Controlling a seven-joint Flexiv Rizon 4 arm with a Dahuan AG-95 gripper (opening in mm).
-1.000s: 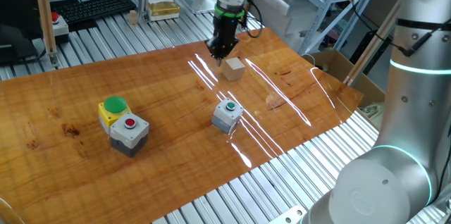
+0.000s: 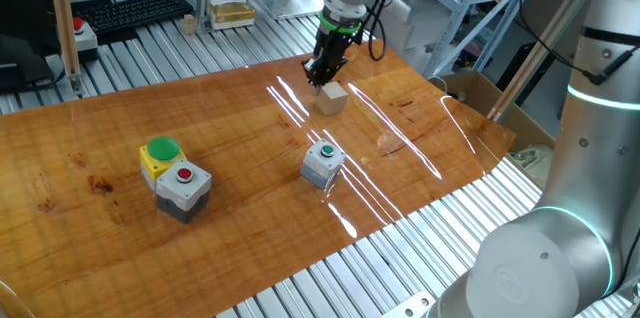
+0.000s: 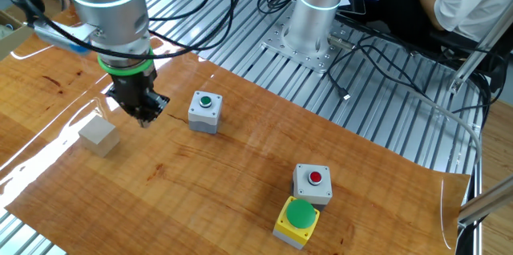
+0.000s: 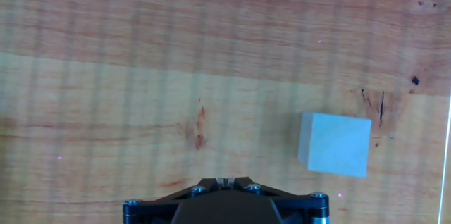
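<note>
A pale wooden cube (image 2: 332,98) rests on the wooden tabletop, and in the wrist view the same cube (image 4: 338,144) lies to the right of my gripper. The fingers meet at the bottom centre of that view, with nothing visible held between them. From the second exterior side, the gripper (image 3: 146,120) hangs above the table, between the cube (image 3: 99,136) and a grey box with a green button (image 3: 205,101). No contact with the cube shows in the wrist view.
A grey box with a red button (image 2: 184,190) stands against a yellow box with a large green button (image 2: 163,155). Bare wood surrounds them. Ribbed metal (image 3: 385,119) borders the board, and cables hang from the arm.
The cube and button boxes have stayed where they were.
</note>
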